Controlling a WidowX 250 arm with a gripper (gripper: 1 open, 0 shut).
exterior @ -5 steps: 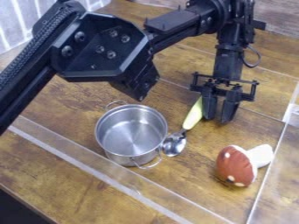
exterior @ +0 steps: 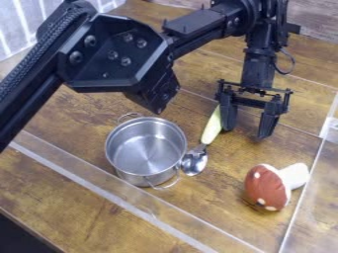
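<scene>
My black gripper point(exterior: 248, 121) hangs low over the wooden table, right of a pale yellow-green elongated object point(exterior: 211, 126), with its two fingers apart and nothing seen held between them. A metal spoon point(exterior: 195, 161) lies beside that object, toward the pot. The steel pot point(exterior: 144, 148) with wire handles stands empty at the centre left. A red-capped toy mushroom point(exterior: 268, 188) with a white stem lies at the lower right.
The wooden table point(exterior: 79, 198) has clear room at the lower left and behind the gripper. Clear strips run along the right side and diagonally across the lower left. My arm covers the upper left.
The gripper's fingers have spread wider apart. The pot and spoon have shifted slightly left; the mushroom looks unmoved.
</scene>
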